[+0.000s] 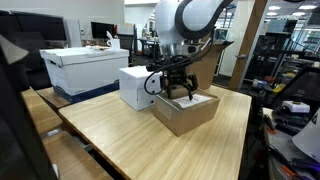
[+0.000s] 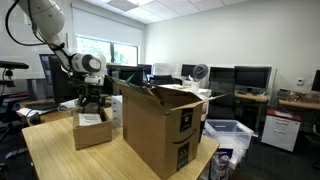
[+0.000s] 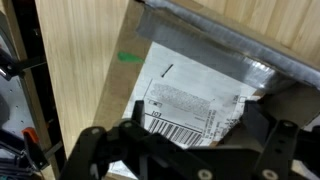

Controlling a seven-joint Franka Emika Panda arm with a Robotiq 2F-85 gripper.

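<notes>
Inside an open cardboard box lies a flat white package with a printed label and barcode. The package also shows as a pale patch in exterior view 1. My gripper points downward at the box opening, its fingers spread apart and nothing held between them. In the wrist view the black fingers are in front of the package's lower part. Whether the fingertips touch the package cannot be made out. Exterior view 2 shows the arm over the same box.
A white box stands just behind the cardboard box, with a larger blue-and-white storage box farther left. Exterior view 2 has a big brown carton near its camera. The wooden tabletop is clear at front left.
</notes>
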